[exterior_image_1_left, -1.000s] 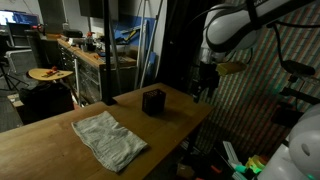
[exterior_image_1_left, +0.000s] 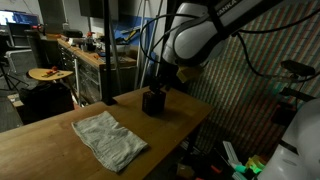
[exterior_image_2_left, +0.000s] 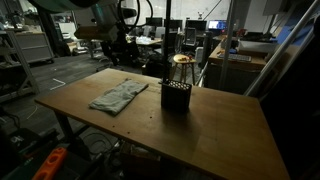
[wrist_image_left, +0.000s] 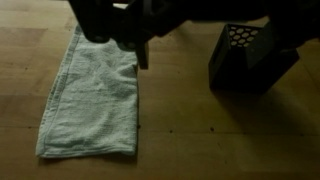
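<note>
A grey-white cloth (exterior_image_1_left: 110, 140) lies flat on the wooden table, left of a black open-topped holder with a perforated side (exterior_image_1_left: 153, 102). My gripper (exterior_image_1_left: 176, 80) hangs above the table in exterior view 1, close to the holder in the picture and above its rim level. It is open, and I see nothing held. In the wrist view the cloth (wrist_image_left: 92, 100) is at left and the holder (wrist_image_left: 248, 68) at upper right, each partly covered by dark gripper parts. Exterior view 2 shows the cloth (exterior_image_2_left: 118, 97) and holder (exterior_image_2_left: 176, 97) standing apart.
Around the two things the table (exterior_image_2_left: 225, 125) is bare, with wide free room on the holder's far side from the cloth. A thin upright pole stands behind the table. A round wooden stool (exterior_image_1_left: 50, 74) is well beyond it.
In exterior view 1 my arm has swung left, bringing the gripper from right of the holder to close above it in the picture. The cloth and holder have not moved.
</note>
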